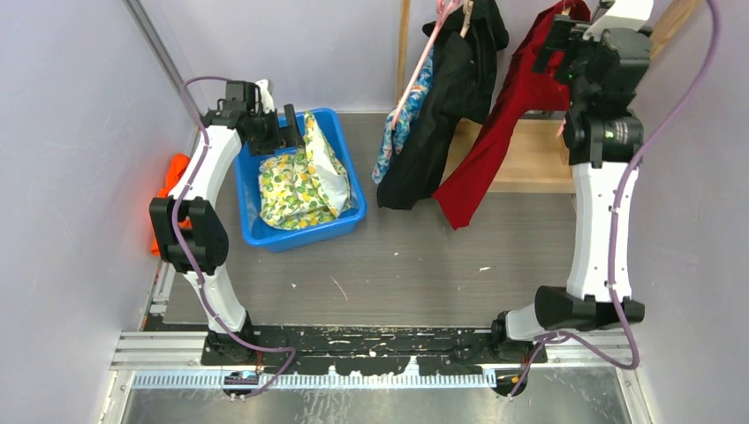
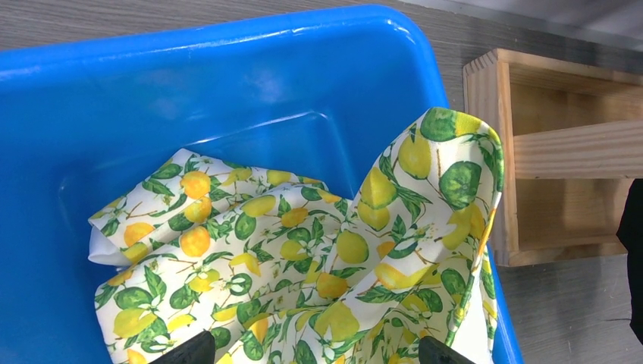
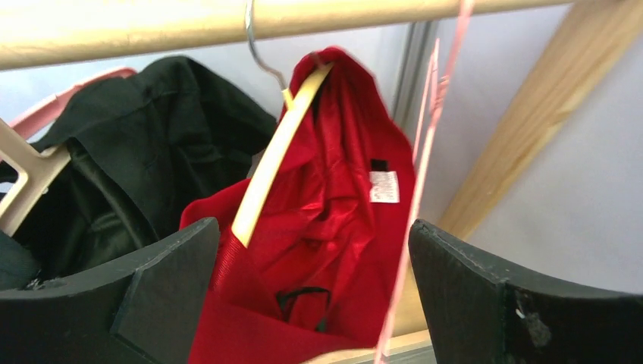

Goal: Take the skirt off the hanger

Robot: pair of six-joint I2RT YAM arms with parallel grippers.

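Note:
A red garment [image 1: 495, 150] [image 3: 341, 189] hangs on a yellow hanger [image 3: 273, 152] from a wooden rail [image 3: 144, 24]. My right gripper [image 1: 552, 44] stands open in front of it, the hanger and red cloth between and beyond its fingers. A pink hanger [image 3: 421, 174] is by the right finger. Black [image 1: 424, 141] and blue patterned [image 1: 393, 132] garments hang to the left. My left gripper [image 1: 291, 132] is open above a lemon-print cloth [image 1: 291, 185] [image 2: 250, 265] in a blue basket [image 1: 300, 233] [image 2: 227, 53].
A wooden frame base [image 1: 530, 181] sits at the back right. An orange item [image 1: 172, 177] lies beside the left arm. The floor in front of the hanging clothes is clear. Walls [image 1: 689, 238] bound both sides.

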